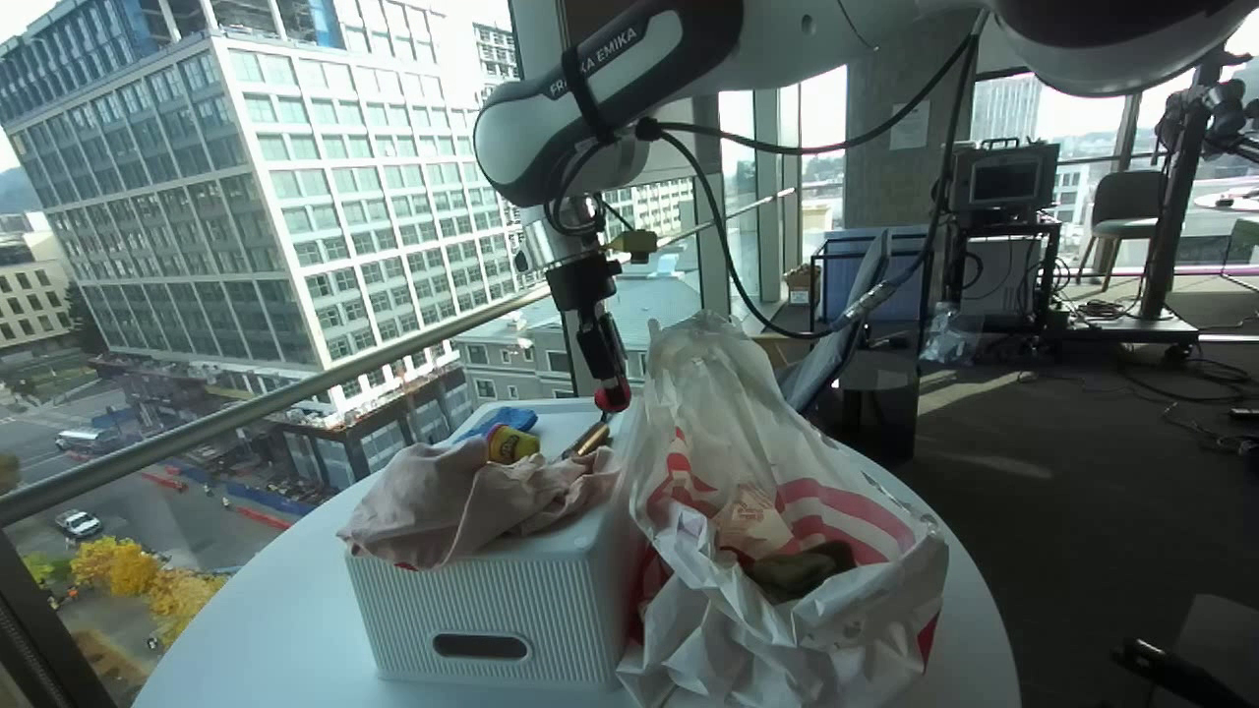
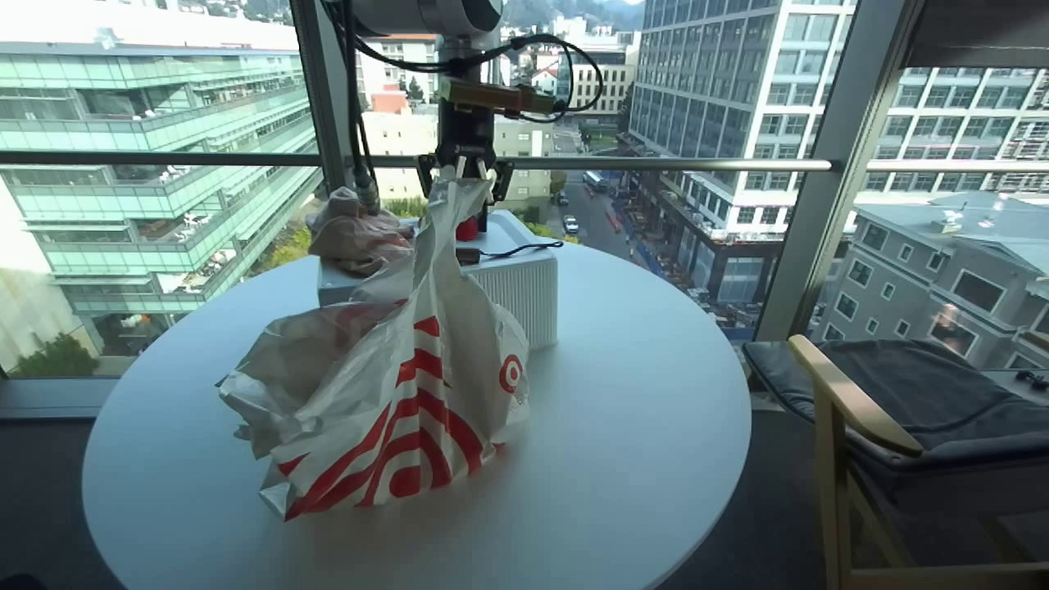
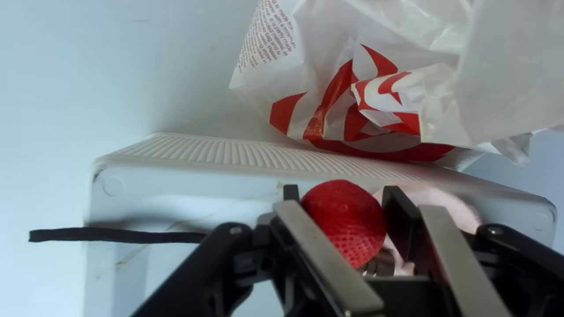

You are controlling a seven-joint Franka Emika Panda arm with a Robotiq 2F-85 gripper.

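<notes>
In the wrist view a red ball-like object (image 3: pixel 346 219) with a textured surface sits between the fingers of my gripper, which is shut on it. From the first exterior view, the gripper (image 1: pixel 611 383) hangs just above the back right of the white box, left of the upright tip of the plastic bag. The bag (image 1: pixel 814 519) is white with red stripes, its mouth open toward that camera, and something dark green lies inside. In the second exterior view the bag's tall peak (image 2: pixel 447 226) partly hides the gripper and the red object (image 2: pixel 467 229).
On the upturned white box (image 1: pixel 496 608) lie a pink cloth (image 1: pixel 449 507), a yellow tub (image 1: pixel 510 443), a blue item (image 1: pixel 508 420) and a dark cable (image 2: pixel 521 251). The round table's (image 2: pixel 639 423) right side is bare. Windows stand behind.
</notes>
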